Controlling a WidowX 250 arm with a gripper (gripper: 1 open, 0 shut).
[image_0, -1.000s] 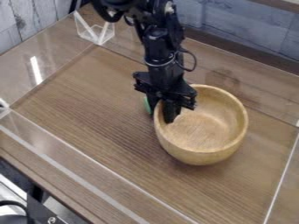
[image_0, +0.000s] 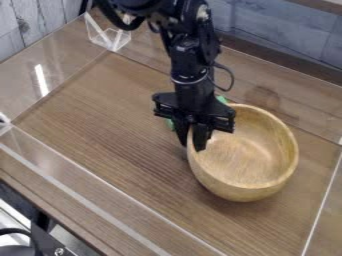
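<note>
A black arm reaches down from the top, its gripper (image_0: 197, 134) over the left rim of a large tan bowl (image_0: 261, 155). The fingertips are at that rim; whether they are closed on it is hard to tell. A small green object (image_0: 219, 100) shows partly behind the gripper, mostly hidden.
The wooden table is largely clear at the left and front. A clear plastic object (image_0: 110, 32) stands at the back left. Cables (image_0: 19, 240) lie at the lower left edge.
The gripper has moved down toward the front, and the bowl has shifted toward the front and right, showing more of the green object behind.
</note>
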